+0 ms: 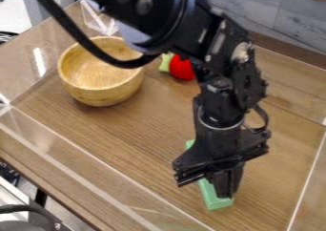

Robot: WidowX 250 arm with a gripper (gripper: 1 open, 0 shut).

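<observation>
The black gripper (222, 189) points down over the right front of the wooden table, low over a light green block (214, 200). The block lies on the tabletop, partly hidden under the gripper body, its near end showing below the fingertips. The fingers look close together; whether anything is between them is hard to see.
A wooden bowl (90, 81) stands at the back left. A red object (178, 70) with a small green part sits at the back, partly behind the arm. The front left and far right of the table are clear.
</observation>
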